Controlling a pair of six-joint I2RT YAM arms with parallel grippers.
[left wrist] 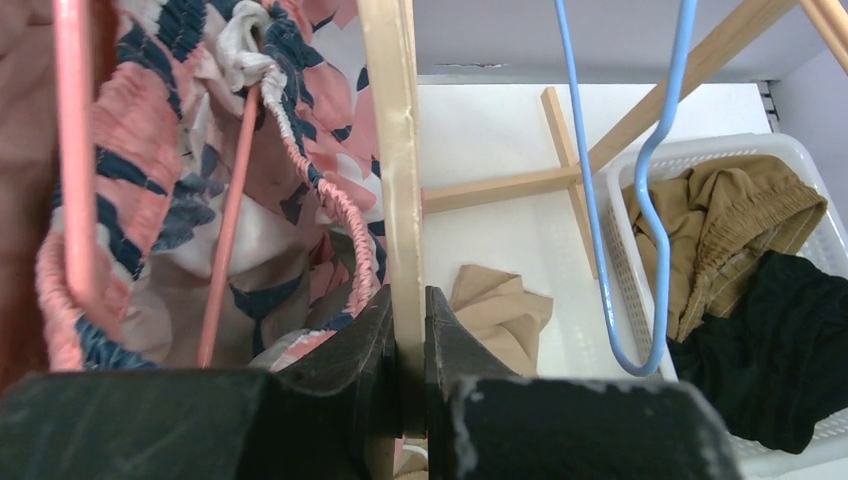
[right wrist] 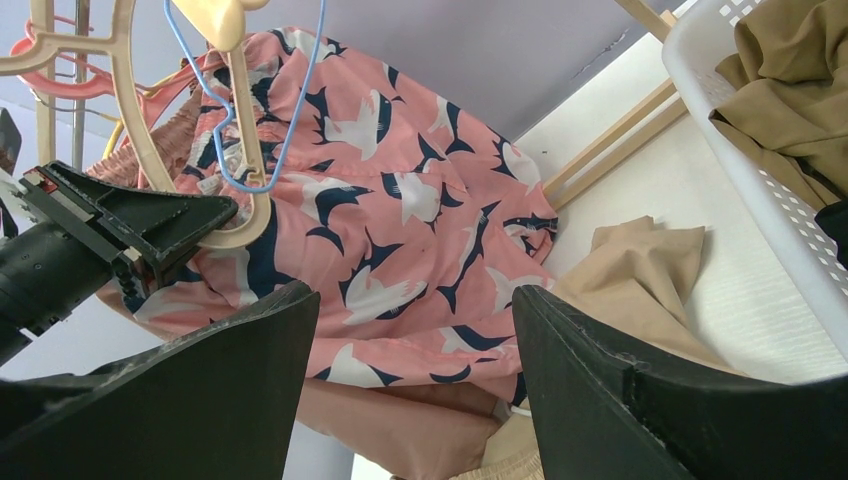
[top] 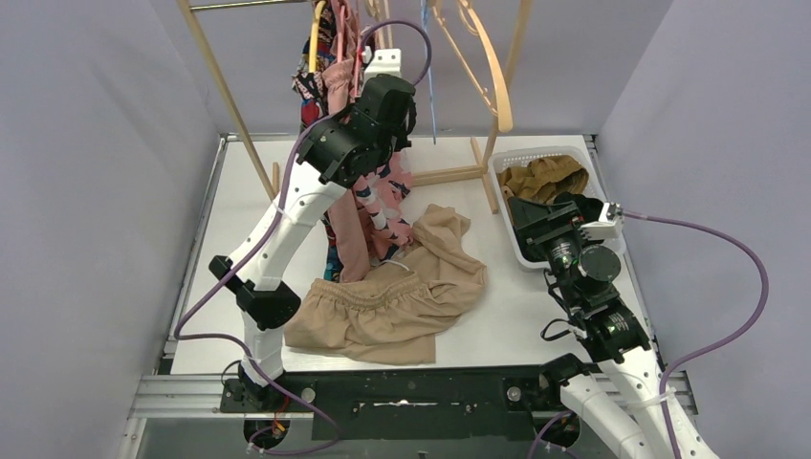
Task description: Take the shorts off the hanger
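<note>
A beige hanger is clamped in my left gripper, and the right wrist view shows the shut fingers at the lower bend of that hanger (right wrist: 262, 215). Left of it hang pink shorts with navy and white print (right wrist: 400, 215), with a pink hanger bar (left wrist: 228, 230) inside their waistband. Tan shorts (top: 383, 311) lie spread on the table, below the hanging clothes. My right gripper is open, nothing between its fingers, and stays over the basket's left side in the top view.
A white basket (top: 508, 158) with brown and black clothes stands on the right. An empty blue hanger (left wrist: 660, 220) and a wooden one (top: 494, 67) hang from the rack. The rack's foot (top: 449, 175) crosses the table behind the tan shorts.
</note>
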